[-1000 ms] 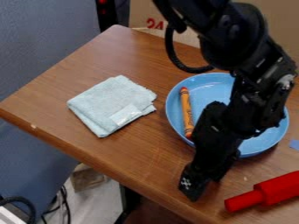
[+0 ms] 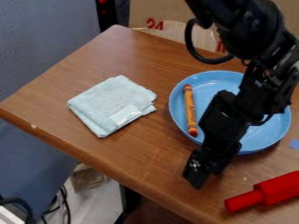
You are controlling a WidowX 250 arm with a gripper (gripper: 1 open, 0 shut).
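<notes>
My black gripper reaches down over the front of a blue plate, its tip low near the tabletop just outside the plate's front rim. Whether it is open or shut is unclear from this angle. An orange crayon-like stick lies on the left part of the plate. A red cylinder with a handle, like a rolling pin, rests at the front right of the wooden table, right of the gripper.
A folded pale blue cloth lies on the left of the table. A cardboard box stands at the back. The table's far left is clear, and its front left edge drops to the floor.
The arm has shifted slightly, with the gripper tip rising a little and moving toward the right from where it was. The cloth and red cylinder look unmoved, but the plate and stick have shifted slightly to the right.
</notes>
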